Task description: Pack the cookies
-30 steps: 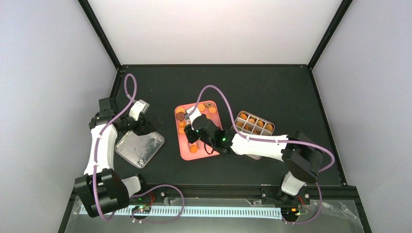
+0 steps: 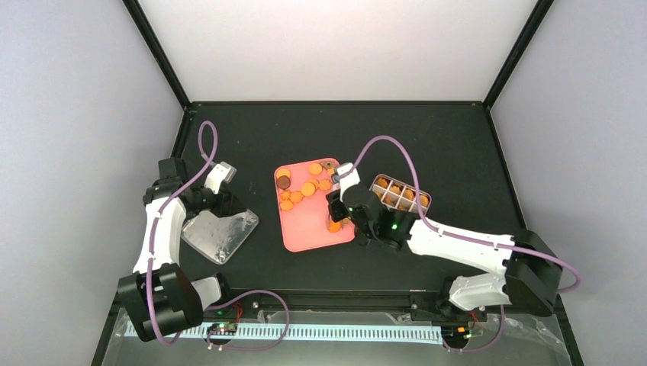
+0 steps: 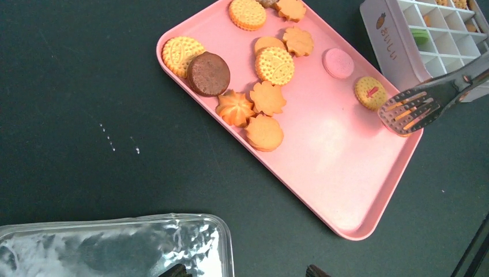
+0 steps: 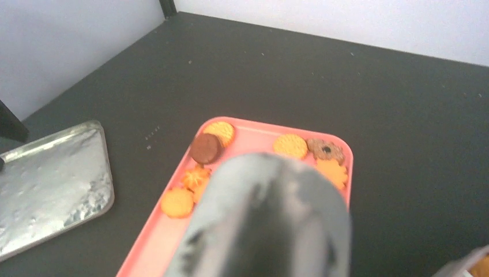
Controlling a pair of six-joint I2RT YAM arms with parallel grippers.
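Note:
A pink tray (image 3: 323, 161) holds assorted cookies, among them a chocolate one (image 3: 209, 75), a pink macaron (image 3: 338, 63) and a yellow biscuit (image 3: 370, 92). My right gripper (image 2: 336, 202) is shut on a pair of tongs with slotted ends (image 3: 418, 104), which is over the tray's right end with orange cookie visible under or through its slots. The tongs are blurred in the right wrist view. My left gripper stands open above the silver tray (image 3: 219, 242), empty between its fingertips.
A white divided box (image 3: 392, 34) holding some cookies stands beside the pink tray's right side. The black table is clear behind both trays.
The right arm has swung rightward with the tongs, from the pink tray's middle to its right edge near the box. The left arm has barely moved.

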